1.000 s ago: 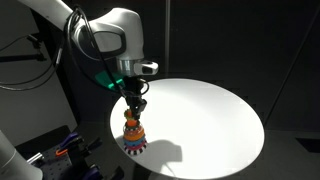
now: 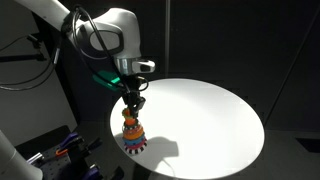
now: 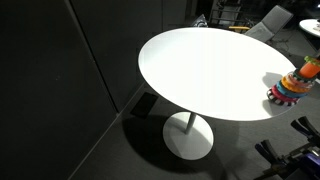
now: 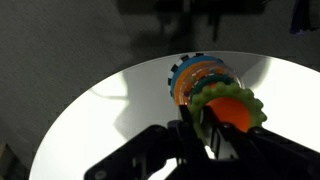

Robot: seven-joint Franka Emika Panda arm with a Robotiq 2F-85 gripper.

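A stack of colourful rings (image 2: 135, 138) stands near the left edge of the white round table. Its lower layers are striped black and white, red, blue and orange. On top, in the wrist view, is a green scalloped ring with an orange middle (image 4: 235, 112). My gripper is shut on this piece's near rim, coming down from above. In the second exterior view the orange top (image 3: 311, 68) shows at the right edge, above the stack (image 3: 286, 92). Whether it rests on the layers below or is slightly clear of them, I cannot tell.
The rest of the tabletop (image 3: 200, 70) is bare, apart from shadows. A single pedestal (image 3: 188, 138) holds the table up. Dark curtains stand behind it, and dark gear lies on the floor at the lower left of the first exterior view.
My gripper has shifted and tilted only slightly at the top of the stack. The lower rings look unmoved.
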